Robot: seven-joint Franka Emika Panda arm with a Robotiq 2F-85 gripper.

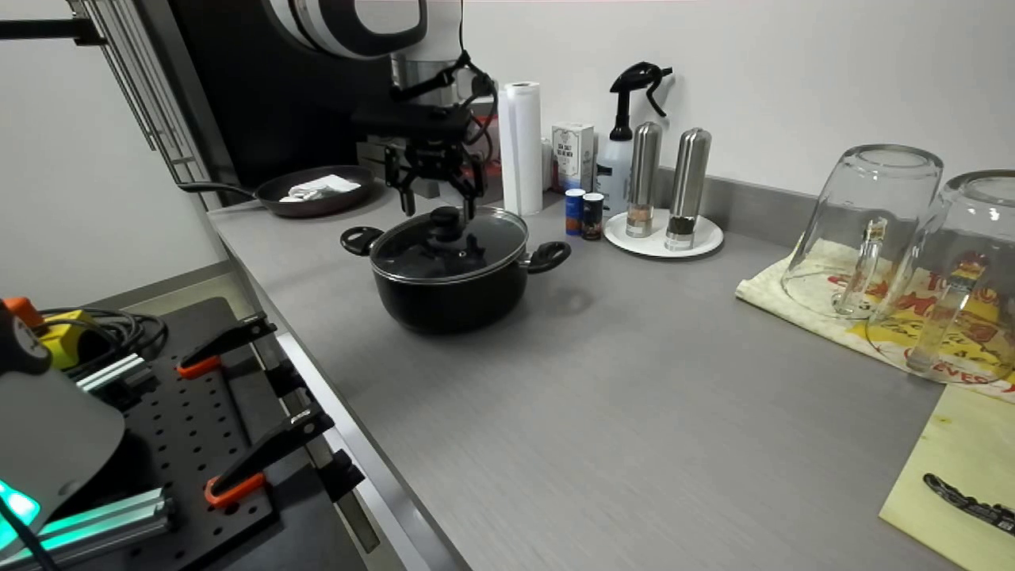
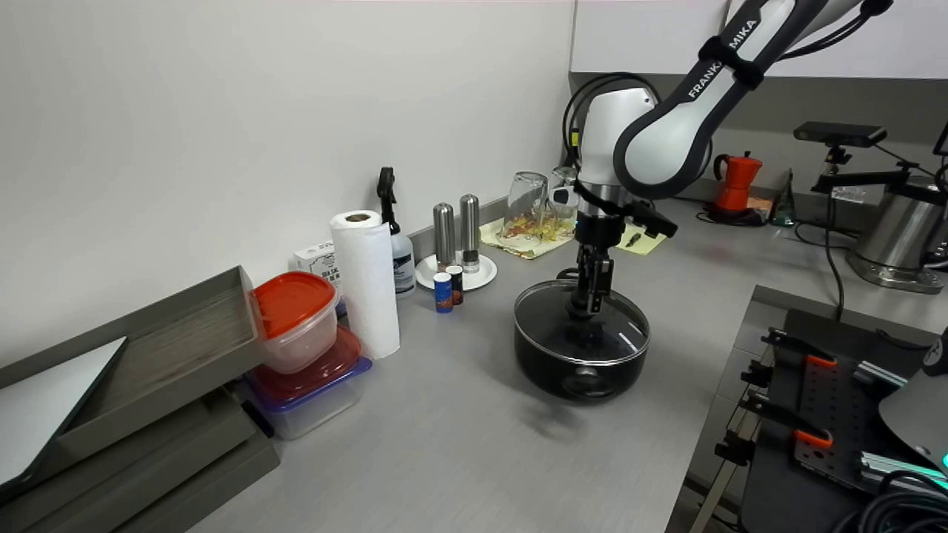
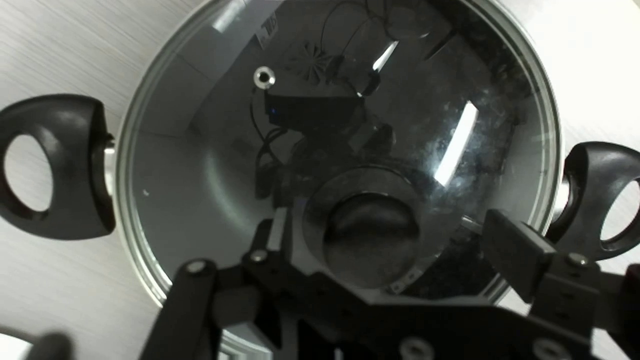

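A black pot (image 1: 447,303) with two loop handles stands on the counter, covered by a glass lid (image 1: 488,233) with a silver metal rim and a round black knob (image 3: 372,240). Just over the lid hangs my gripper (image 1: 438,209), open and pointing down. In the wrist view its fingers (image 3: 517,252) stand wide apart, one to each side of the knob, with clear gaps and no contact showing. From the second exterior view, the gripper (image 2: 583,311) hides most of the knob. The lid (image 2: 542,311) sits level on the pot's rim.
Behind the pot stand a paper towel roll (image 1: 521,147), a spray bottle (image 1: 616,157) and two grinders on a white plate (image 1: 709,234). A frying pan (image 1: 314,197) lies at the far left. Upturned glass mugs (image 1: 861,233) rest at the right. The counter's middle is clear.
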